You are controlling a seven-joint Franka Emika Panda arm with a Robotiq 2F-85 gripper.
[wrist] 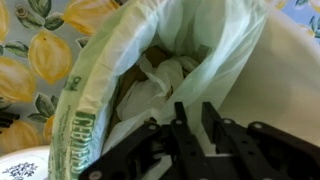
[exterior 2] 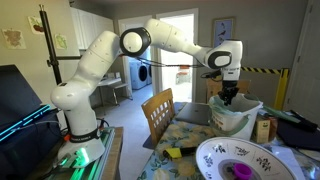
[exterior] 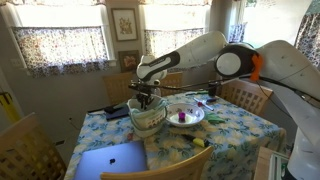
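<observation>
A white bin [exterior: 150, 126] with a pale green-white plastic liner stands on the table. My gripper [exterior: 147, 101] points down into its mouth, and in the second exterior view the gripper [exterior 2: 228, 98] is at the bin's [exterior 2: 236, 122] opening. The wrist view looks inside: the liner [wrist: 75, 125] with green print drapes over the rim, and crumpled whitish plastic [wrist: 150, 88] lies deeper in. Both dark fingertips of the gripper stand apart over the liner, with nothing seen held between them. Below the fingertips lies the inside of the bin, with the liner and crumpled whitish plastic.
Beside the bin sits a large white plate [exterior 2: 213, 160] bearing a magenta item [exterior 2: 242, 172]. A closed grey laptop [exterior: 110, 160] occupies the near left of the table. A yellow and black object [exterior 2: 178, 152] lies in front. Chairs surround the patterned tablecloth.
</observation>
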